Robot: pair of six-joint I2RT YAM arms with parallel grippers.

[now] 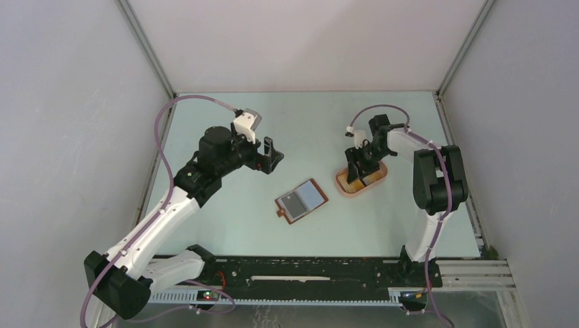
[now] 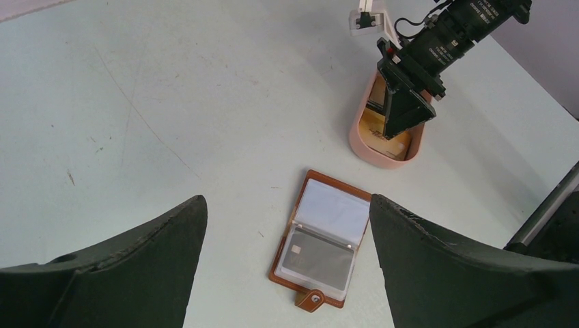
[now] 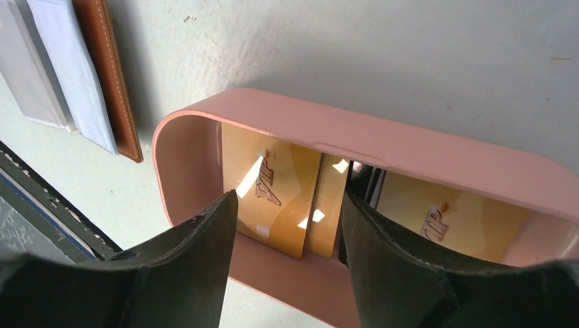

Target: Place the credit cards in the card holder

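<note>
A pink tray (image 3: 437,150) with rounded ends holds several golden cards (image 3: 276,184) lying flat, with a strip of black card (image 3: 360,179) among them. Over the tray my right gripper stands open, its fingertips above the golden cards and the black strip; nothing is gripped. The brown card holder (image 1: 301,201) lies spread on the table left of the tray, its clear sleeve (image 2: 316,258) and white flap (image 2: 332,211) facing up. Up and left of the holder, my left gripper (image 1: 274,152) hangs open and empty. Right fingers partly cover the tray's contents in the top view.
The pale table (image 1: 300,123) is clear behind the holder and between it and the tray. A dark rail (image 1: 307,277) runs along the table's front edge. Walls stand at both sides.
</note>
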